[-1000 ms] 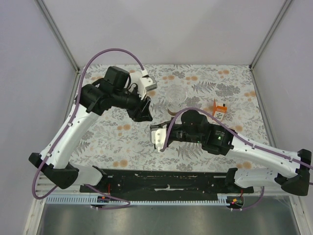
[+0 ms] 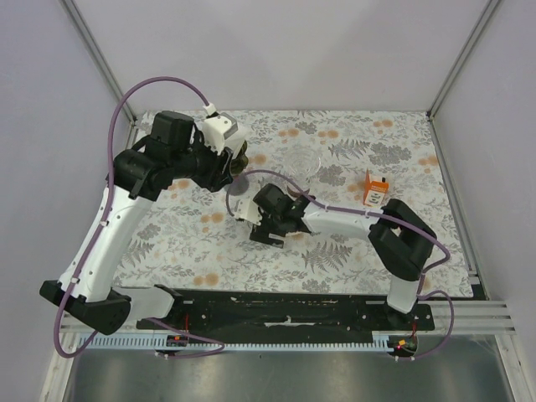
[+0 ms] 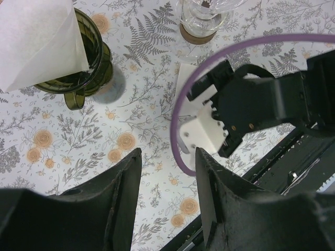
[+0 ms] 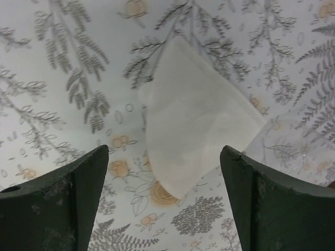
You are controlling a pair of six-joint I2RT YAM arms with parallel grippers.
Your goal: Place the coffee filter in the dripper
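Observation:
A green dripper (image 3: 76,89) on a clear stand holds a white filter paper (image 3: 39,44) draped over its left side in the left wrist view. Below it my left gripper is open, nothing between its fingers; from above it is beside the dripper. My right gripper hangs open over a flat white paper (image 4: 196,115) on the cloth, with nothing between its fingertips. In the top view that paper is mostly hidden under the right arm (image 2: 335,219).
A glass vessel (image 2: 301,163) stands behind the right gripper, and an orange-and-white carton (image 2: 375,188) sits at the right. The patterned cloth is clear at front left.
My left gripper has moved left, toward the dripper. My right gripper has moved left, and its arm has drawn in from the front right to lie more level across the cloth.

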